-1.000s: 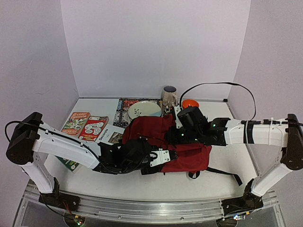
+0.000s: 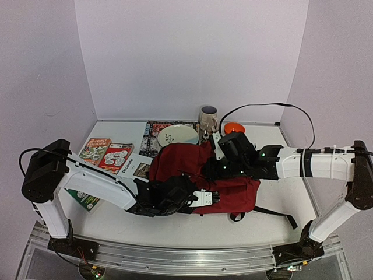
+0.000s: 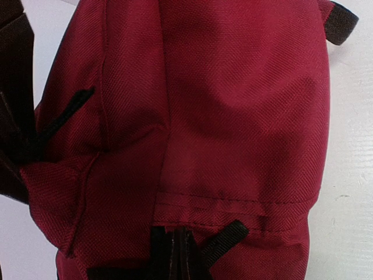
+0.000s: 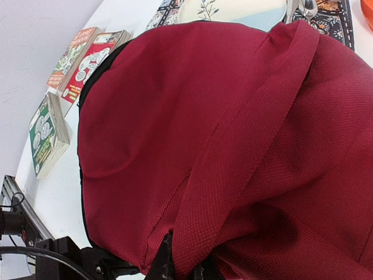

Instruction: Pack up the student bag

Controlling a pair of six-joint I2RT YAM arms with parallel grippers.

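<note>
The red bag (image 2: 233, 195) lies in the middle of the table, its cloth folded and bunched. In the right wrist view, my right gripper is shut on a fold of the bag's red cloth, which rises between its fingers. Low in the left wrist view my left gripper is shut, its fingertips together over the bag. A short black strap (image 3: 227, 240) lies against these fingers; whether it is pinched cannot be made out. Several books lie at the left, among them a red one (image 2: 115, 156) and a white one (image 2: 135, 167).
Behind the bag are a plate (image 2: 178, 135) on a patterned mat (image 2: 150, 131), a mug (image 2: 208, 118) and an orange bowl (image 2: 234, 127). A black strap (image 2: 277, 214) trails to the bag's right. Bare table shows along the front.
My left arm has shifted right and slightly toward the front over the bag. The right arm and the bag look much the same.
</note>
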